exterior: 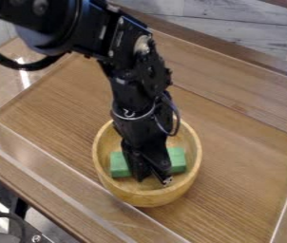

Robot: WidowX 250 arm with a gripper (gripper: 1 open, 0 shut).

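My black gripper [150, 167] reaches down from the top left into a round yellow-tan bowl [154, 197] near the middle of the view. A green block [121, 165] lies in the bowl, partly hidden behind the fingers, and its other end shows to the right of them. The gripper looks shut; whether anything is between its fingertips is hidden.
The wooden table [235, 123] has free room right of and behind the bowl. A pale edge runs along the left and front, with a black cable at the lower left. A grey wood-grain wall stands at the back.
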